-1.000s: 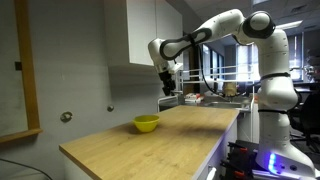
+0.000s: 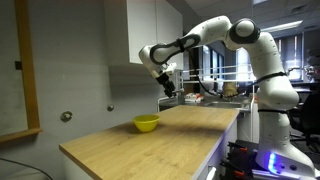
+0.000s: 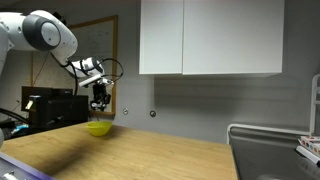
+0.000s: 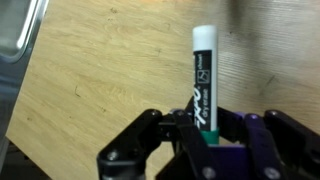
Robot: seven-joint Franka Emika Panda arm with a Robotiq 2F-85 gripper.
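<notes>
In the wrist view a white marker with dark print and a teal band stands out from between the dark fingers of my gripper, which is shut on it. Exterior view 1 has the gripper raised well above the wooden table, to the right of and higher than a yellow bowl. From the other side, the gripper shows above the yellow bowl. The marker is too small to make out clearly in the exterior views, and the bowl's inside is only partly in sight.
The long wooden tabletop is mostly bare. White wall cabinets hang over it. A metal basin edge shows at the upper left of the wrist view. A wire rack stands farther back.
The upper wrist of the arm has shifted left in exterior view 1, toward the bowl's side, and the hand has tilted. The bowl has stayed where it was.
</notes>
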